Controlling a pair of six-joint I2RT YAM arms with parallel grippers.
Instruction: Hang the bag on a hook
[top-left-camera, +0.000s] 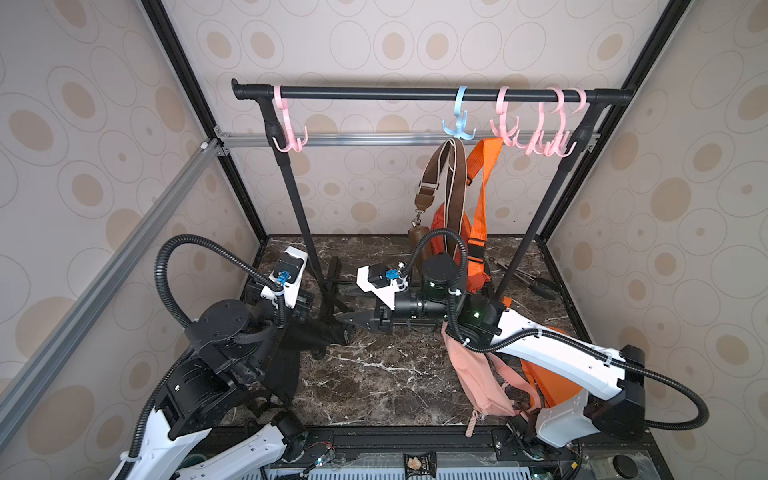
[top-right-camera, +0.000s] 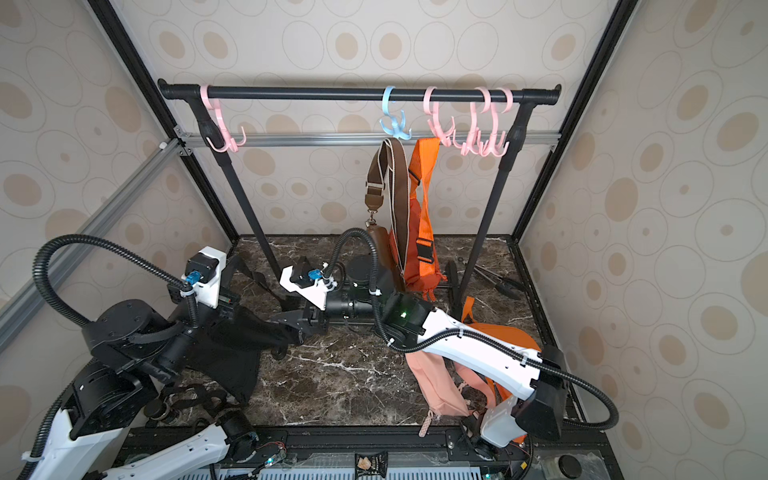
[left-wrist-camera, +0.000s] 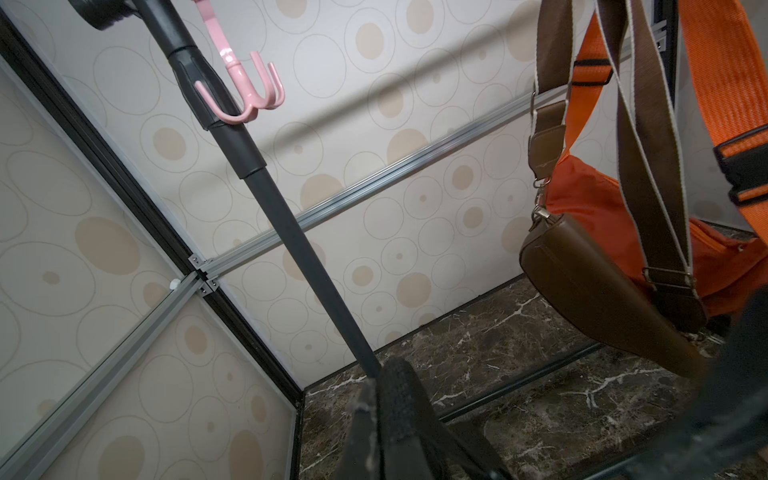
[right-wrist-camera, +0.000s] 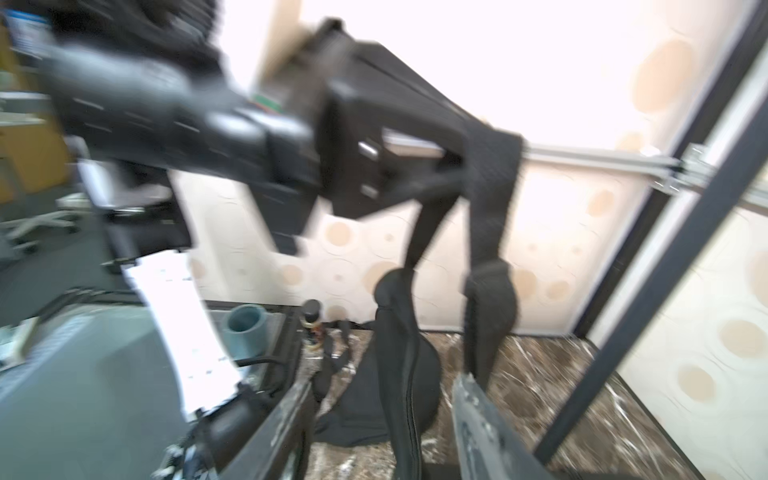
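A black bag hangs by its strap near my left gripper, which is shut in the left wrist view; whether a thin strap is caught in it is unclear. My right gripper is part open, pointing left toward that bag, and the view from it is blurred. A brown bag (left-wrist-camera: 600, 304) and an orange bag (top-left-camera: 482, 208) hang under the hooks on the right. A pink hook (top-left-camera: 292, 140) at the rail's left end has nothing on it; a blue hook (top-left-camera: 458, 124) is further right.
A black rail (top-left-camera: 360, 93) spans the rack, with several pink hooks at the right. A pink bag (top-left-camera: 480, 376) lies at the right of the marble floor (top-left-camera: 368, 384). The black rack posts stand close to both arms.
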